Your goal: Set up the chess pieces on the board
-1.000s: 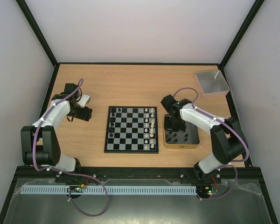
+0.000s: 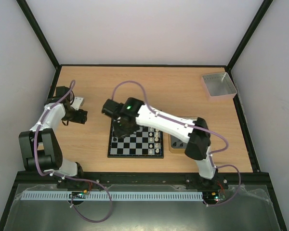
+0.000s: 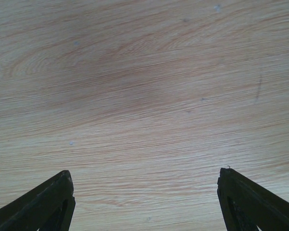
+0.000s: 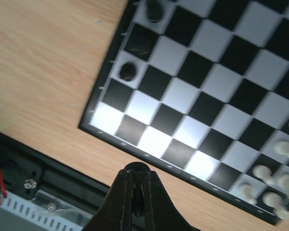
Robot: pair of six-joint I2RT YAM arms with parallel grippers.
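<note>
My right gripper is shut on a black chess piece (image 4: 137,167), whose round base shows between the fingertips. It hangs over the left part of the chessboard (image 2: 116,155) in the top view, where the arm hides much of the board's far side. Along the board's left edge in the right wrist view stand a black piece (image 4: 127,71) and another black piece (image 4: 154,12); the corner square below them is bare. Several white pieces (image 4: 262,173) occupy the opposite side. My left gripper is open above bare wood, with nothing between its fingers.
The metal tray (image 2: 176,149) sits right of the board, largely covered by my right arm. At the back right is an empty-looking clear bin (image 2: 219,86). Bare tabletop (image 2: 149,82) spans the area behind the board. The left arm stays clear at the far left.
My right gripper has risen out of the metal tray and swung left over the board, carrying a black piece.
</note>
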